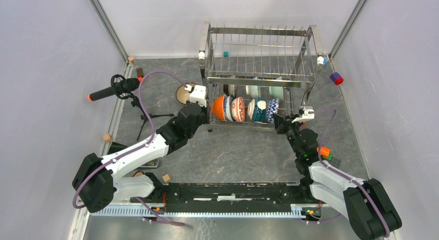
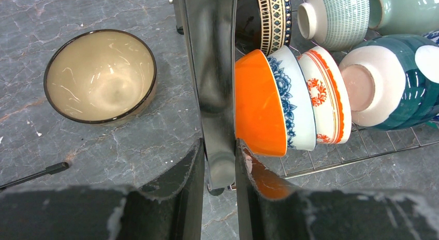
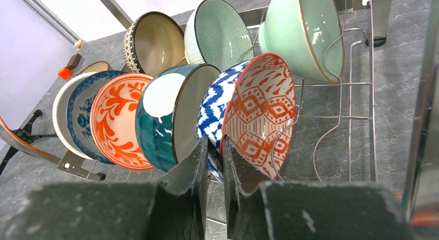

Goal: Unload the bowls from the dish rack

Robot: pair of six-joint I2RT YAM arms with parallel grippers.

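My left gripper is shut on the steel side post of the dish rack, left of the orange bowl, blue-patterned bowl and red-patterned bowl. My right gripper is at the rim of the blue-and-red bowl, a finger on either side; whether it is shut on it I cannot tell. The teal bowl stands beside that bowl. Behind them are a dark patterned bowl, a pale dotted bowl and a celadon bowl, all in the lower tier.
A beige bowl rests on the floor left of the rack. A black stand is further left, coloured objects at the right. The grey floor in front of the rack is clear.
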